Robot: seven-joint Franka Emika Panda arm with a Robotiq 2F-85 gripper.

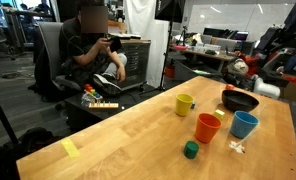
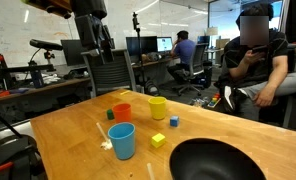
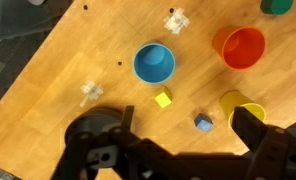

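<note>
High above the wooden table, my gripper stands open with nothing between its fingers; in exterior view 2 it hangs at the upper left [image 2: 100, 58]. Below it in the wrist view are a blue cup [image 3: 154, 63], a red cup [image 3: 240, 46] and a yellow cup [image 3: 242, 105]. A small yellow block [image 3: 163, 98] and a small blue block [image 3: 203, 122] lie among them. The black pan [image 2: 216, 162] sits at the near right in exterior view 2; the gripper partly covers it in the wrist view. A green object [image 1: 191, 149] stands near the red cup.
White tape-like scraps [image 3: 176, 20] lie on the table beside the cups. A yellow patch [image 1: 70, 147] marks the far left end of the table [image 1: 118, 150], where the surface is largely clear. A person [image 2: 256, 60] sits beyond the table.
</note>
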